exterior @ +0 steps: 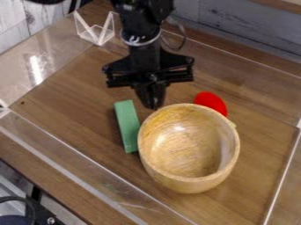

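My gripper (152, 91) hangs over the middle of the wooden surface, above and between a green block (127, 125) and a large pale wooden bowl (188, 171). Its tips point down with nothing visible held; how far the fingers are apart is hard to tell. The green block lies flat left of the bowl. Behind the bowl's right rim lies a red object (210, 101), partly hidden.
A clear plastic holder (97, 28) stands at the back left. The wooden surface (59, 97) is clear on the left and at the back right, with edges along the front left and far right.
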